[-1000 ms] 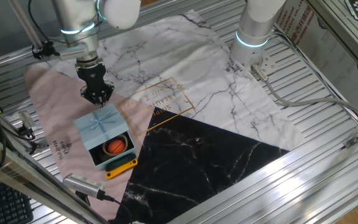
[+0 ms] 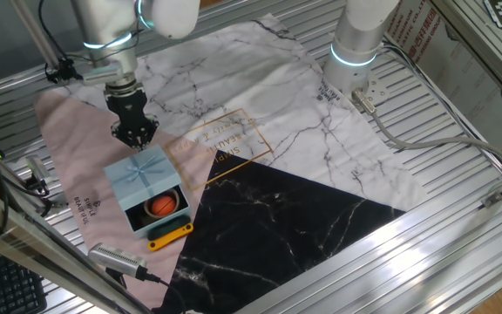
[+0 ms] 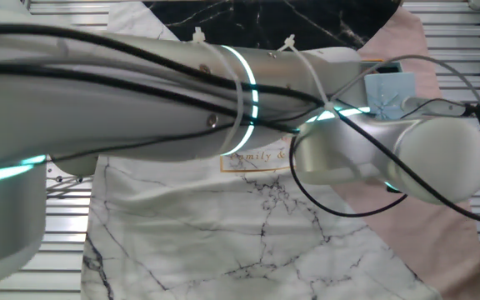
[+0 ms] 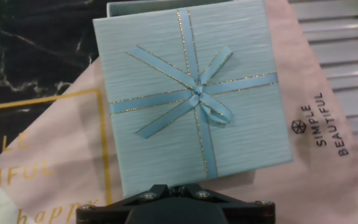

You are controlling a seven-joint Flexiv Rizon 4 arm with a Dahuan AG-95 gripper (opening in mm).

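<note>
A light blue gift box has its lid [image 2: 143, 173], tied with a ribbon bow [image 4: 197, 92], lying shifted to one side. The box's front part [image 2: 174, 225] is uncovered, and an orange ball [image 2: 163, 205] shows inside a round holder. My gripper [image 2: 138, 148] points down just behind the lid's rear edge. In the wrist view the lid [image 4: 241, 124] fills the middle, and the gripper is at its near edge, fingertips close together. Nothing shows clearly between them, and whether they touch the lid is unclear. Exterior view 2 shows part of the lid [image 3: 388, 93]; the arm hides the gripper there.
A yellow and dark tool-like object [image 2: 171, 236] lies against the box's front. A grey device with a cable [image 2: 118, 260] stands close to the front left. The marble-patterned cloth [image 2: 277, 227] is bare to the right of the box.
My gripper has shifted very slightly left and toward the box since a second ago. The box, lid and ball look unmoved.
</note>
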